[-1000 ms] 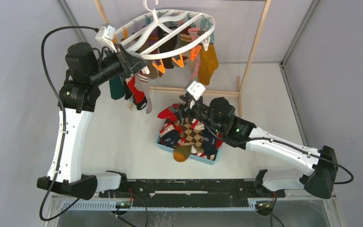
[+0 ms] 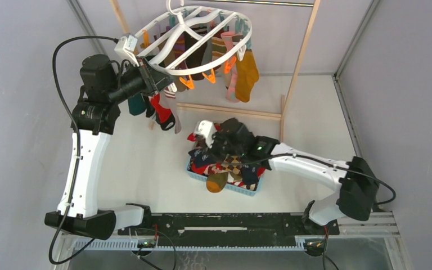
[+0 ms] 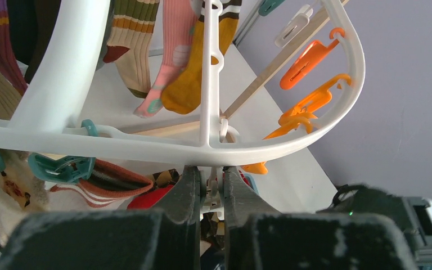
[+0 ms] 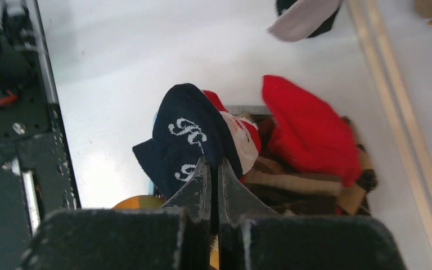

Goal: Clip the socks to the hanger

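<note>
The white round hanger (image 2: 174, 72) hangs at the top, with socks clipped round it. My left gripper is at its near rim, shut on a white clip (image 3: 212, 205) just under the rim; the clip's lower end shows between the fingers. Over the blue basket (image 2: 242, 191) of socks, my right gripper is shut on a navy sock (image 4: 183, 135) with white lettering, pinched at the fingertips. The rest of the basket's socks lie beneath, among them a red one (image 4: 312, 132).
Empty orange clips (image 2: 209, 75) hang along the hanger's near right rim. Mustard (image 2: 247, 76) and red-black (image 2: 163, 112) socks hang from it. A wooden stand bar (image 2: 230, 111) crosses behind the basket. The table to the basket's right is partly covered by my right arm.
My right gripper went left and now has the navy sock. The hanger and hanging mustard sock swayed a little. The left arm is nearly still.
</note>
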